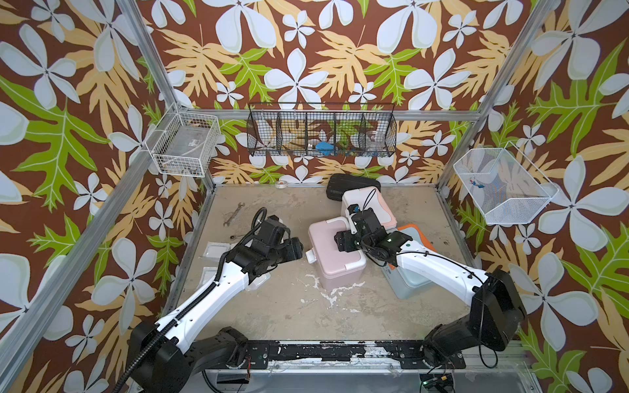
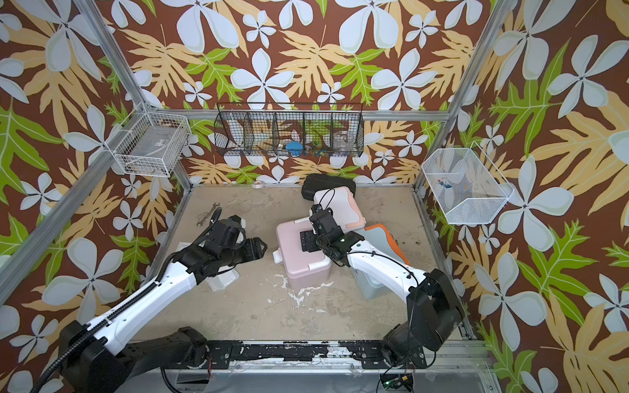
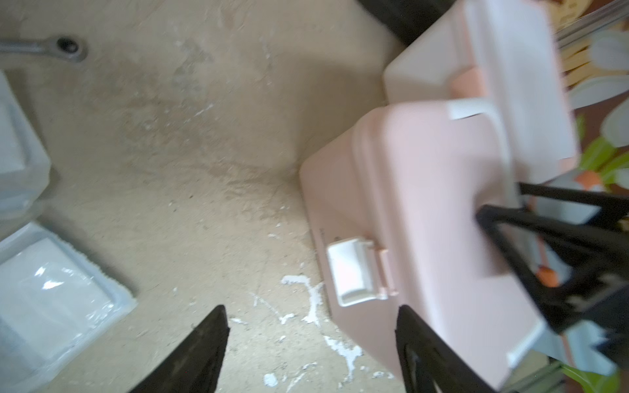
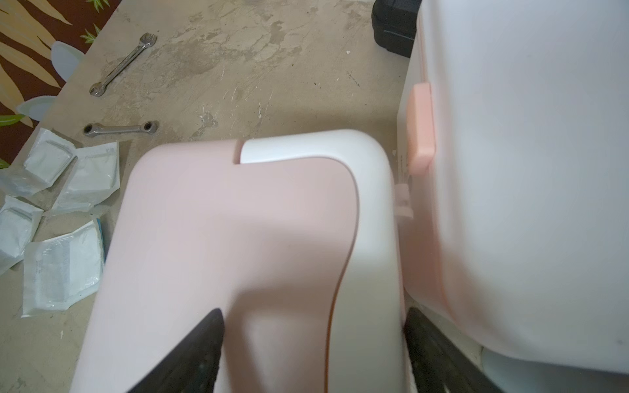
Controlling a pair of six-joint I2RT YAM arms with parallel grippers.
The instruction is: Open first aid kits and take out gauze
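Note:
A pink kit [image 1: 327, 229] stands mid-table with its lid down. Its white latch [image 3: 353, 271] juts out from the side facing my left arm. My left gripper is open and empty, a short way left of that latch. Over the lid, my right gripper stands open, fingers apart, nothing visibly held. A white-and-pink kit [image 4: 524, 163] sits behind, and a grey-blue kit with orange trim [image 2: 367, 262] lies partly under my right arm. White gauze packets [image 4: 65, 265] rest on the table at the left; the kits' insides are hidden.
Two wrenches [image 4: 121, 65] lie at the back left, and a black case [image 1: 347, 186] stands at the back. Wire baskets [image 1: 321, 131] hang on the walls. Bare tabletop [image 1: 308, 314] shows in front of the pink kit.

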